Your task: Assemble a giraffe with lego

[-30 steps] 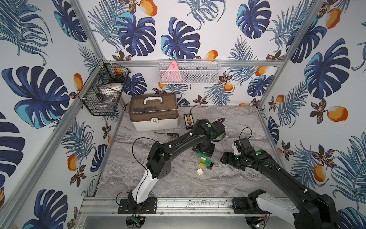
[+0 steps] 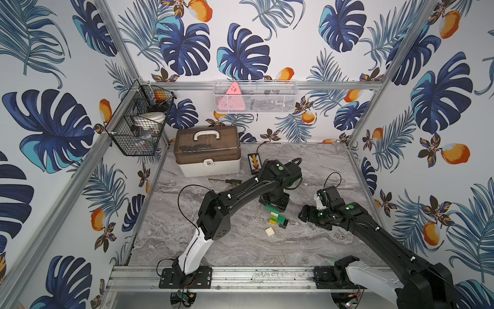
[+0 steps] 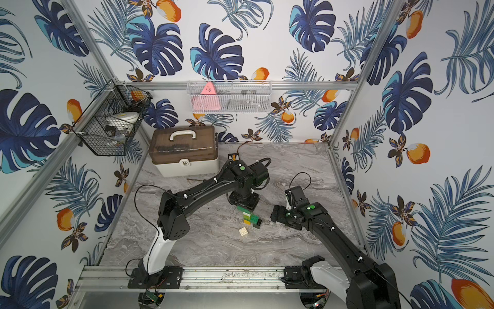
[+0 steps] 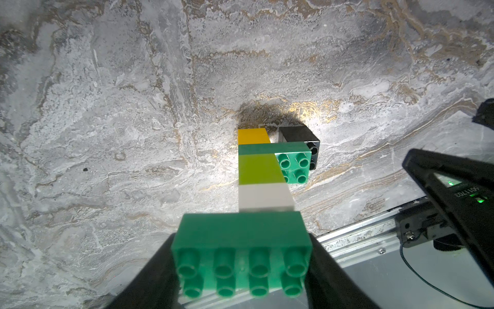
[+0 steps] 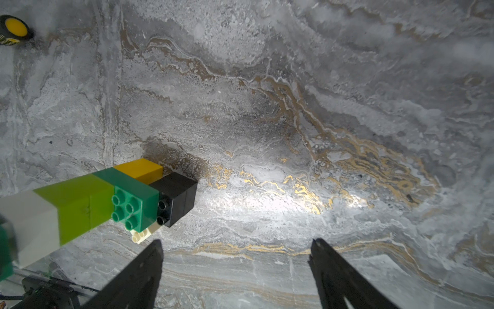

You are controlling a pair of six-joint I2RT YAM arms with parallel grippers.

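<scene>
A stack of bricks stands upright on the table: yellow (image 4: 252,135), green, lime (image 4: 259,167), white (image 4: 265,195) and a long green brick (image 4: 241,229) at the top, with a black brick (image 5: 180,198) beside it. My left gripper (image 2: 272,203) is at the long green brick, which fills the space between its fingers in the left wrist view; whether it grips is unclear. A cream piece (image 2: 270,231) lies in front. My right gripper stands open to the right of the bricks, nothing between its fingers.
A lidded toolbox (image 2: 207,152) stands at the back left, with a screwdriver (image 2: 231,181) and a small black box with yellow parts (image 2: 255,162) near it. Wire baskets hang on the walls. The back right and front left of the table are clear.
The left arm and the right arm have shifted very slightly; the bricks look unchanged in the top left view.
</scene>
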